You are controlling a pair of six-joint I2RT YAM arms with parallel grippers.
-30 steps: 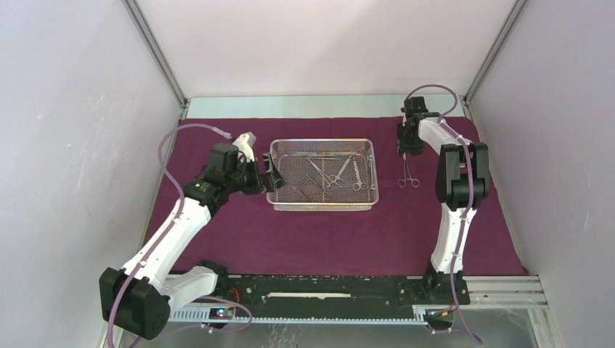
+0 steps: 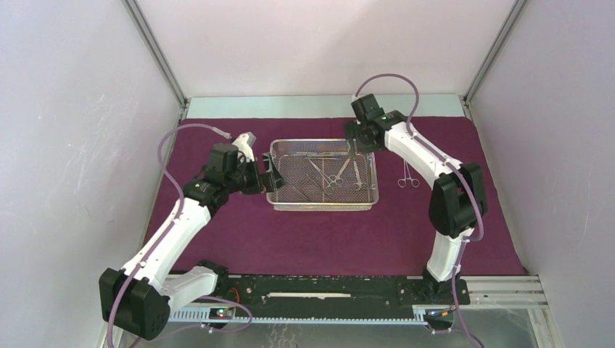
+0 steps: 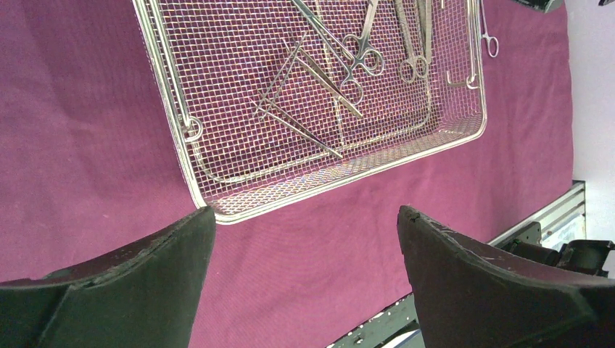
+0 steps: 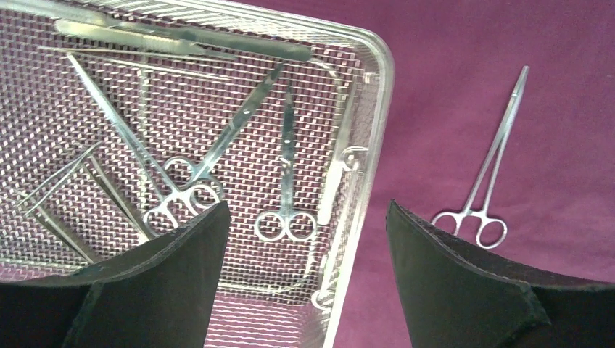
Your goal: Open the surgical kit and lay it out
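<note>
A wire-mesh tray (image 2: 323,206) holds several steel instruments: scissor-like tools (image 4: 286,188), tweezers (image 3: 304,134) and flat-handled pieces (image 4: 246,43). One clamp (image 2: 407,177) lies alone on the purple cloth right of the tray, tips pointing away from me. My left gripper (image 2: 272,174) stands open over the tray's left end, nothing between its fingers. My right gripper (image 2: 359,138) is open above the tray's back right corner, its fingers framing instruments and the tray's right rim in the right wrist view, holding nothing.
The purple cloth (image 2: 319,246) is bare in front of the tray and at its left. Walls bound both sides and the back. The right arm reaches across the cloth's right part.
My right gripper has moved left from above the lone clamp to over the tray's back right corner. The left arm has stayed still.
</note>
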